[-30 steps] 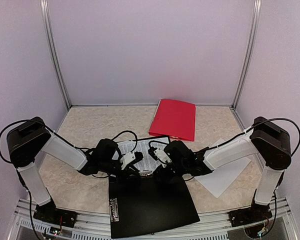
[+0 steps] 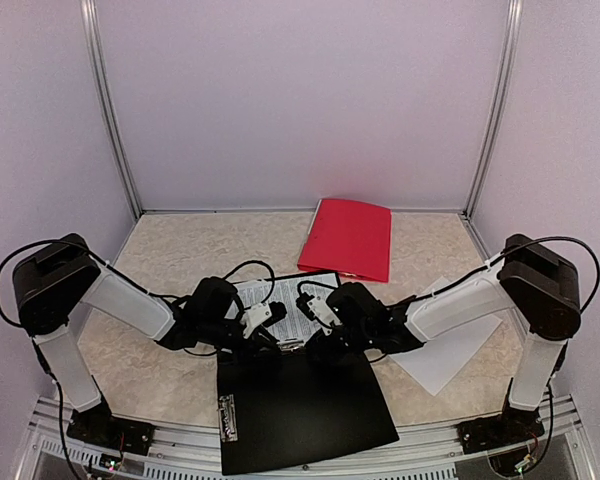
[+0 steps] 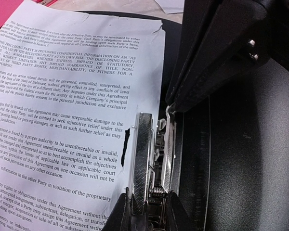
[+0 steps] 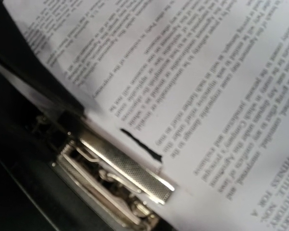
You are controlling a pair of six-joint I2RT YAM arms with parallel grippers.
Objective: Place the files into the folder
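A black folder (image 2: 305, 410) lies open at the front centre, printed pages (image 3: 62, 96) on its upper half beside a metal clip (image 3: 142, 159) (image 4: 120, 166). My left gripper is at the clip's near end, fingertips on either side of it; whether it grips is unclear. My right gripper (image 2: 320, 345) is at the clip too, shut, its black body reaching to the clip's far end in the left wrist view. A second clip (image 2: 228, 418) is on the folder's lower left.
A red folder (image 2: 345, 235) lies at the back right. Loose white sheets (image 2: 445, 355) lie under the right arm. The table at back left is clear.
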